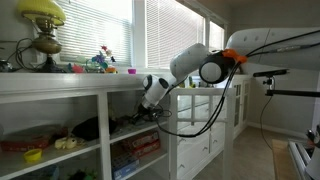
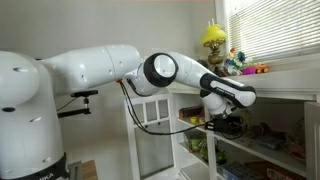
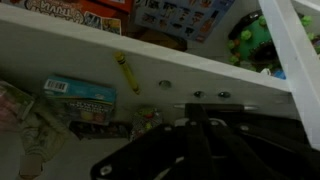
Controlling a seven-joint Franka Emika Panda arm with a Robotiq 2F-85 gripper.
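My gripper appears as a dark shape low in the wrist view, its fingers close together and shut. Nothing shows between them, though the picture is dim there. It faces a white shelf board (image 3: 150,62) on which a thin yellow stick (image 3: 128,72) lies. In exterior view 1 the white arm (image 1: 156,88) reaches into the shelf unit, and its gripper is hard to make out against the dark shelf.
Colourful boxes (image 3: 185,14) occupy one compartment, and a box (image 3: 80,95) lies across the board. A white upright (image 3: 292,55) stands at the right. Exterior view 1 shows a yellow cup (image 1: 33,156) and an open white door (image 1: 187,140).
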